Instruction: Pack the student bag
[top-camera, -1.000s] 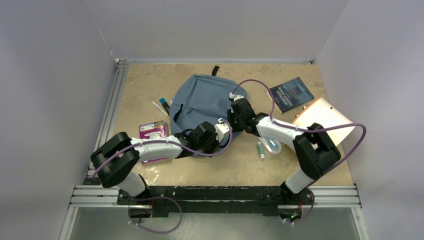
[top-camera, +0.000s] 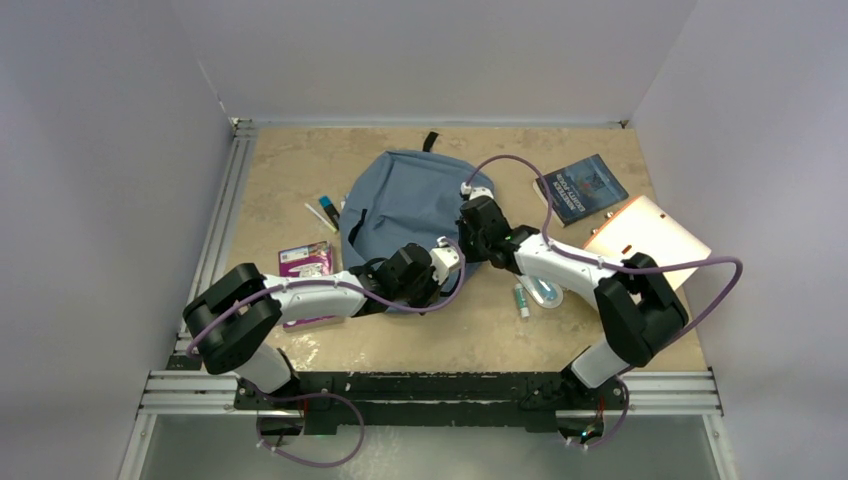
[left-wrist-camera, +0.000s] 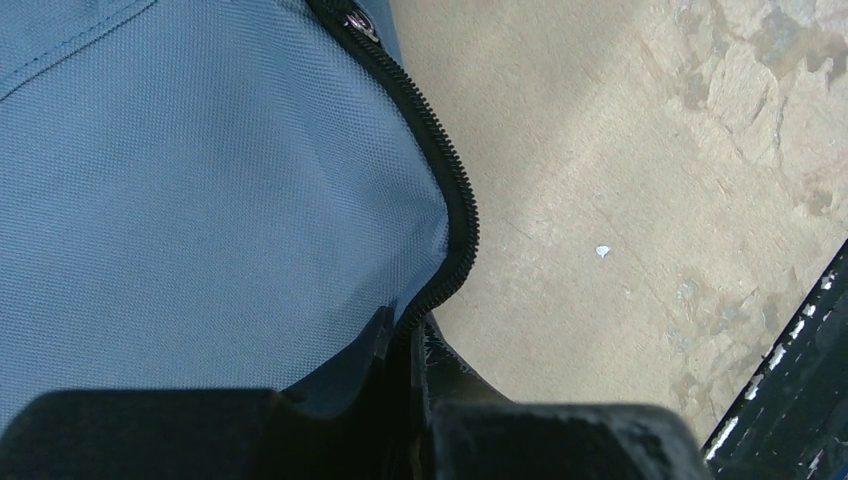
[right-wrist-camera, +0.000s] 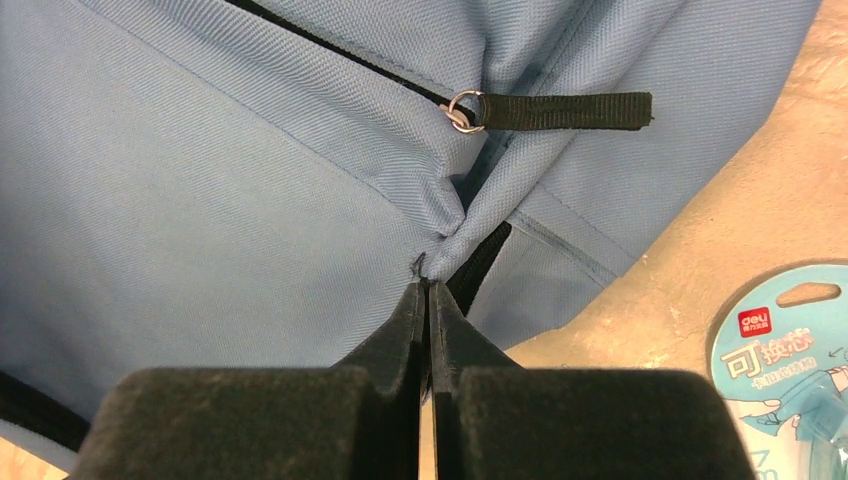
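Note:
The blue-grey fabric bag (top-camera: 405, 190) lies in the middle of the table. In the left wrist view, my left gripper is shut on the bag's front edge, with the black zipper (left-wrist-camera: 455, 200) running into its fingers. In the right wrist view, my right gripper is shut at a seam on the bag's right part, just below a zipper pull (right-wrist-camera: 560, 111); whether fabric is pinched between the fingertips is unclear.
Right of the bag lie a dark book (top-camera: 582, 188), a white board (top-camera: 665, 240), a blister pack (right-wrist-camera: 775, 360) and a small tube (top-camera: 522, 300). A pink box (top-camera: 300, 258) and pens (top-camera: 328, 210) lie at the left.
The right arm has shifted slightly, its elbow a little to the right and lower in the top view. The left arm and the bag look unchanged.

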